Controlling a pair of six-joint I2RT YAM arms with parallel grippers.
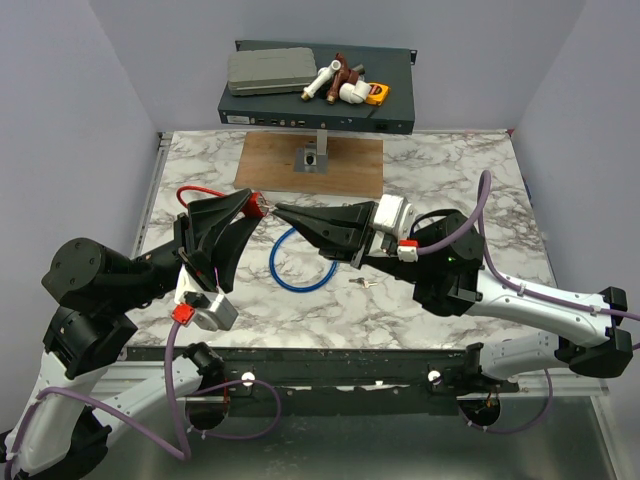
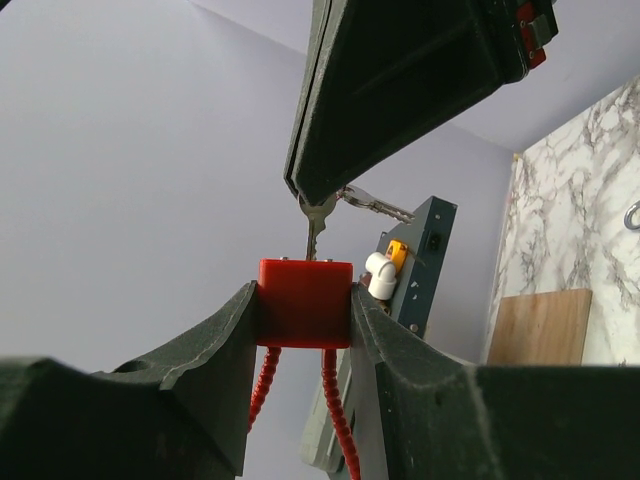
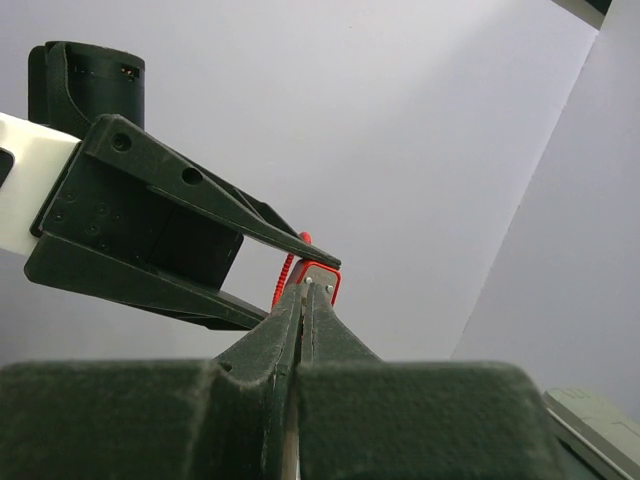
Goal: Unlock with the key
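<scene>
A red lock body (image 2: pixel 305 303) with a red cord sits between the fingertips of my left gripper (image 1: pixel 249 207), which is shut on it. My right gripper (image 1: pixel 276 208) comes from the right, shut on a small silver key (image 2: pixel 314 222). In the left wrist view the key's blade points down at the lock's top edge; I cannot tell whether its tip is inside. A second key (image 2: pixel 377 205) sticks out sideways beside it. From the right wrist view, the right fingertips meet in front of the lock's grey face (image 3: pixel 320 277), hiding the key.
On the marble table lie a blue ring (image 1: pixel 276 265) and another small key (image 1: pixel 362 282). Behind are a wooden board (image 1: pixel 350 180) with a metal latch (image 1: pixel 311 160), and a dark shelf (image 1: pixel 290 110) bearing a grey box, pipe fittings and a yellow item. The table's right side is clear.
</scene>
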